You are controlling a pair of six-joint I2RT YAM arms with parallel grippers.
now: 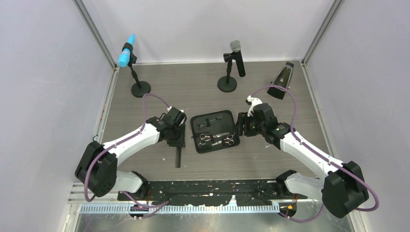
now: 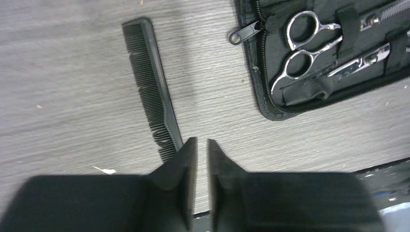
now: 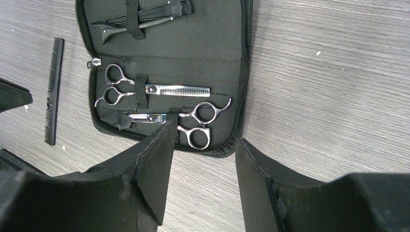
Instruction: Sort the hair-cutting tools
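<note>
A black comb (image 2: pixel 157 87) lies on the table to the left of the open zip case (image 1: pixel 196 140), its near end partly hidden behind a finger of my left gripper. That gripper has a narrow gap between its fingertips and nothing in it. In the right wrist view the whole comb (image 3: pixel 54 92) shows, apart from the case. Thinning scissors (image 3: pixel 179 91), cutting scissors (image 3: pixel 208 112) and hair clips (image 3: pixel 159 12) sit strapped in the case. Over its right edge, my right gripper stands open and empty.
Two stands rise at the back, one with a blue object (image 1: pixel 126 53), one with a microphone (image 1: pixel 235 47). A dark tapered object (image 1: pixel 282 81) stands at the back right. Table room is free right of the case.
</note>
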